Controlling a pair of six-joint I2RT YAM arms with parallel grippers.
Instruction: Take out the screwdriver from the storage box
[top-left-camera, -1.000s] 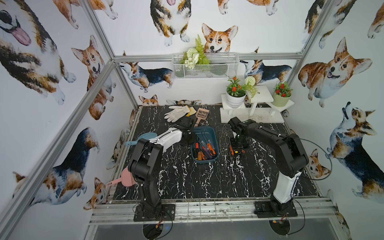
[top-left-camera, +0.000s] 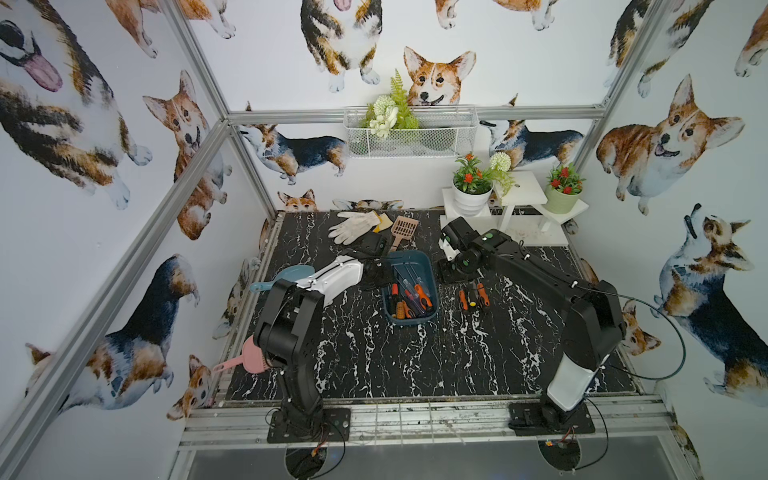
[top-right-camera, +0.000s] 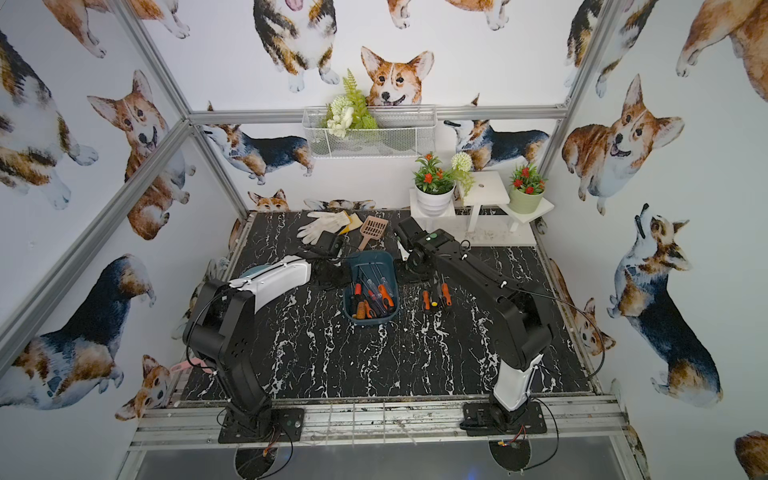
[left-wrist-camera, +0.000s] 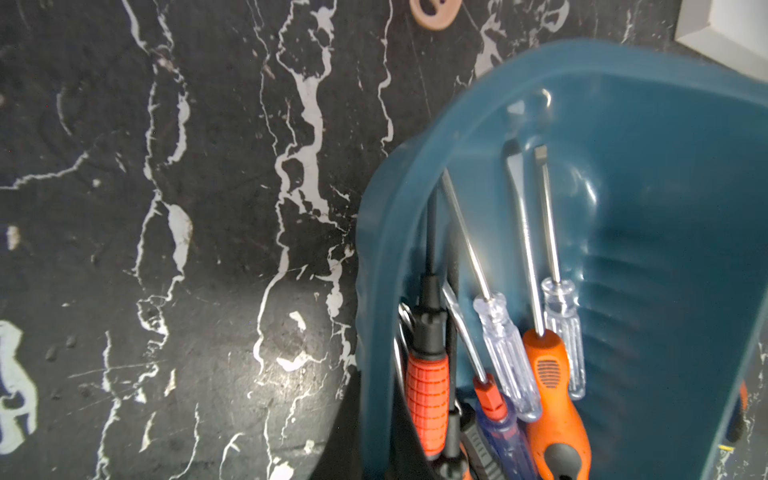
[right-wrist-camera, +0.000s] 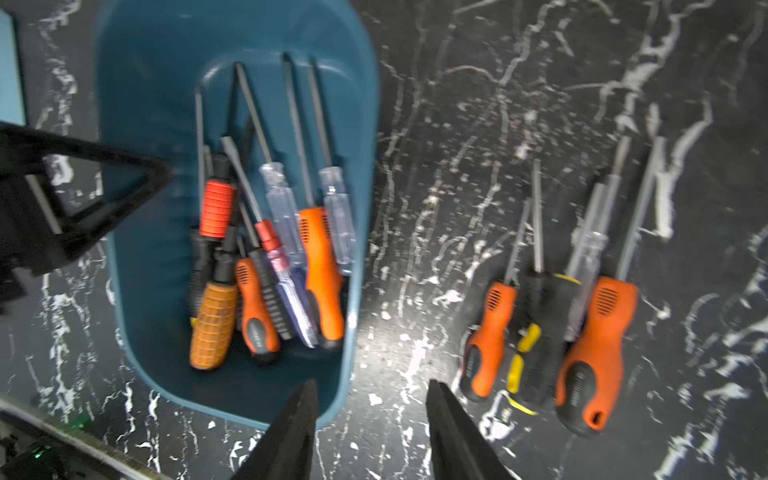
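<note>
The blue storage box (top-left-camera: 434, 308) stands mid-table, holding several screwdrivers. Its left wall passes between the fingers of my left gripper, which is shut on that rim. Inside, the right wrist view shows an orange-and-black screwdriver (right-wrist-camera: 322, 268), clear-handled ones, and a brown-orange handle (right-wrist-camera: 214, 324). My right gripper is open and empty, above the box's right side. On the table right of the box lie a small orange screwdriver (right-wrist-camera: 488, 340), a black-and-yellow one (right-wrist-camera: 545, 340) and a large orange one (right-wrist-camera: 600, 344).
At the back are white gloves (top-left-camera: 352, 228), a tan slotted scoop (top-left-camera: 404, 229) and a white stand (top-left-camera: 520, 190) with potted plants. A blue dustpan (top-left-camera: 294, 273) and a pink one (top-left-camera: 254, 356) lie left. The front table is clear.
My right gripper has moved left from over the loose screwdrivers to the box's right side, uncovering their handles. The left arm stays at the box's left wall.
</note>
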